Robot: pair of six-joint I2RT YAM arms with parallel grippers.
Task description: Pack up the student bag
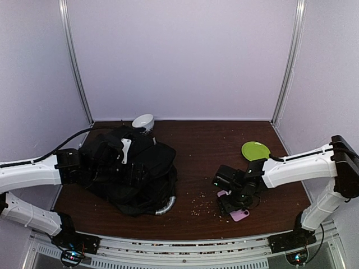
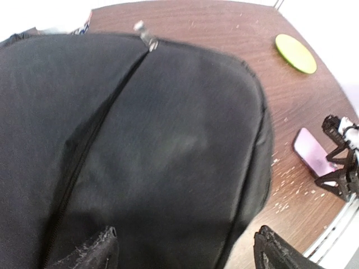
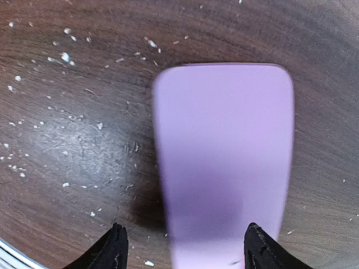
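The black bag (image 1: 160, 159) lies slumped on the left of the table, its dark cloth (image 2: 185, 123) filling most of the left wrist view. Over it is my left gripper, fingers apart, with no cloth pinched between them. On the right, a pink-purple phone (image 1: 240, 215) lies partly hidden under my right gripper. That gripper's fingers stand apart over the near part of the phone (image 3: 224, 140). Its left finger is beside the phone's long edge; the right fingertip overlaps the other edge in view, and contact is unclear.
A green plate (image 1: 256, 151) lies at the back right. Behind the bag stands a white bowl (image 1: 143, 121). Small pale crumbs (image 1: 203, 204) are scattered left of the phone. The table's middle is mostly clear.
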